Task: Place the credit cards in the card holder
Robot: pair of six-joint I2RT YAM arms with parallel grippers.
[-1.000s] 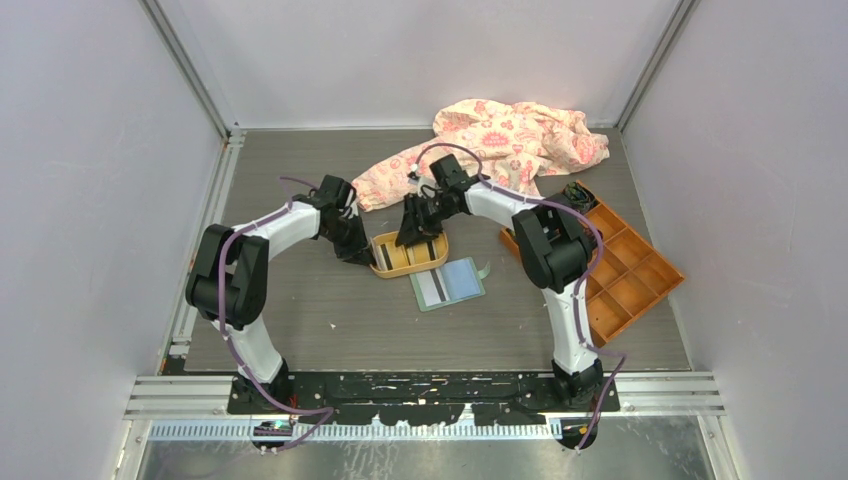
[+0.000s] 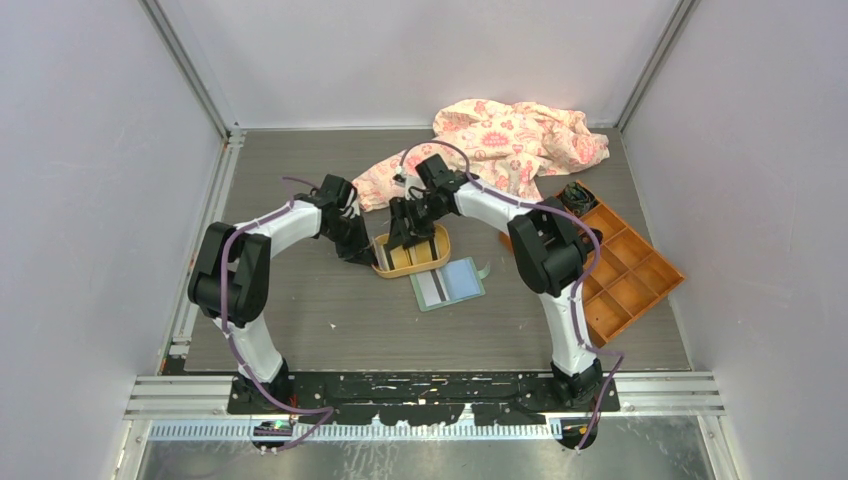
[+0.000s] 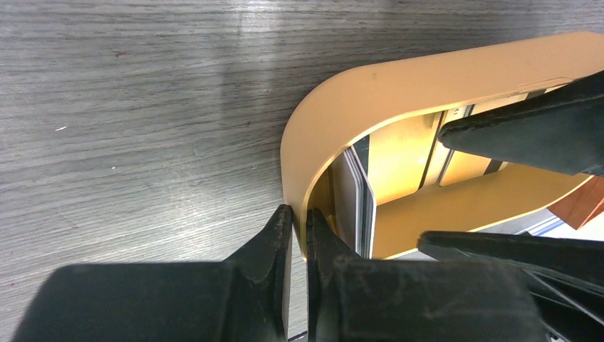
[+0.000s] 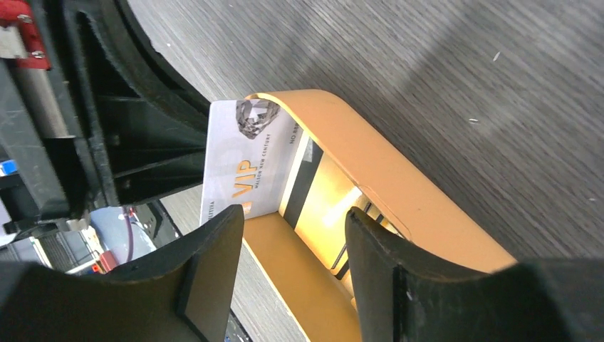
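Observation:
My left gripper is shut on the rim at the left end of a yellow oval container. White cards stand on edge inside that end, the nearest printed "VIP" in the right wrist view. Over the container, my right gripper has its fingers apart, with no card gripped between them; the card's lower edge shows just beyond. A flat green-edged holder, pale blue and white with a dark strip, lies open just in front of the container in the top view.
An orange-brown compartment tray fills the right side, under the right arm. Behind the grippers lies a crumpled floral cloth. The front left of the table is clear.
The right gripper moved left along the container toward the cards. My left gripper and the container have barely moved.

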